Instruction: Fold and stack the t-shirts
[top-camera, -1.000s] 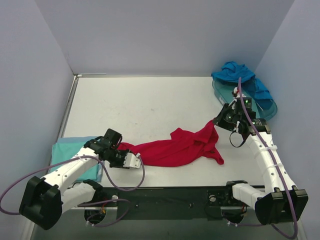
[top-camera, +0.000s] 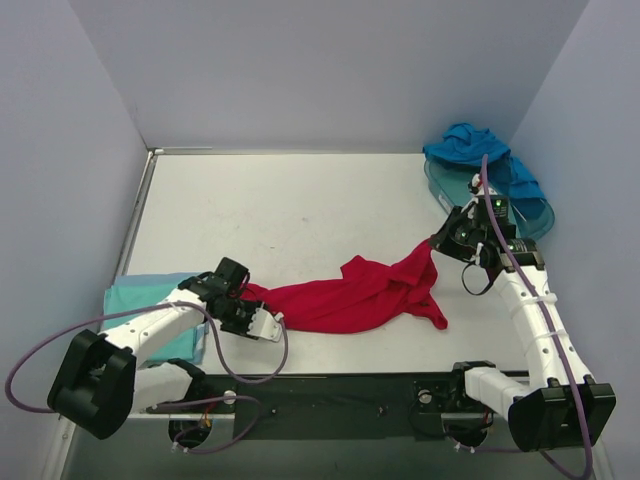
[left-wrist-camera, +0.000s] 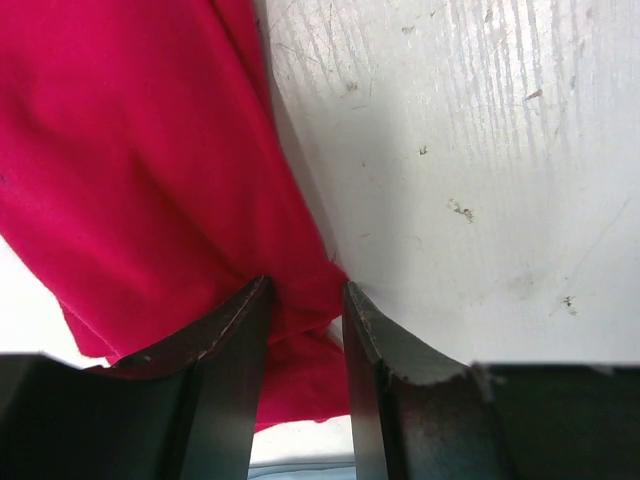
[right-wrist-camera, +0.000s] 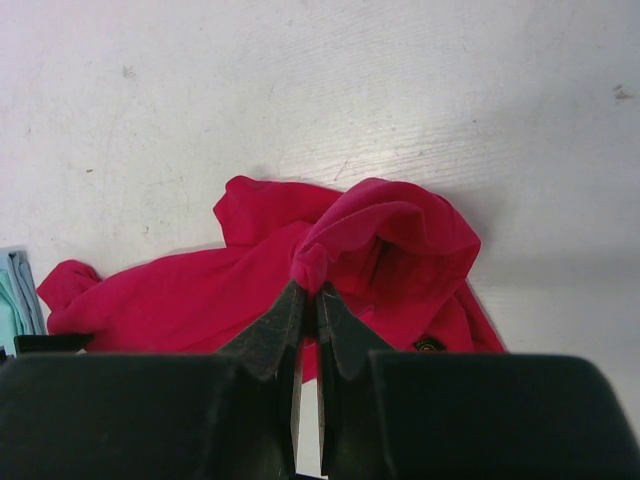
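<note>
A red t-shirt (top-camera: 345, 303) lies in a rumpled strip across the front of the white table. Its raised right end reaches up to my right gripper (top-camera: 436, 242); in the right wrist view the cloth bunches to a point between the closed fingertips, so that gripper is shut on the shirt. Over the left end stands my left gripper, its fingers apart, with a corner of the red cloth (left-wrist-camera: 300, 250) lying between and beneath the fingertips. In the top view the left arm hides that end of the shirt.
Folded teal and blue-grey cloth (top-camera: 125, 297) lies at the table's left edge, partly under the left arm. A teal basket (top-camera: 537, 218) with blue cloth (top-camera: 470, 143) stands at the back right. The table's back and middle (top-camera: 280, 200) are otherwise bare.
Over the last second my left arm has shifted slightly to the right over the shirt's left end. My right gripper has moved a little to the right with the cloth.
</note>
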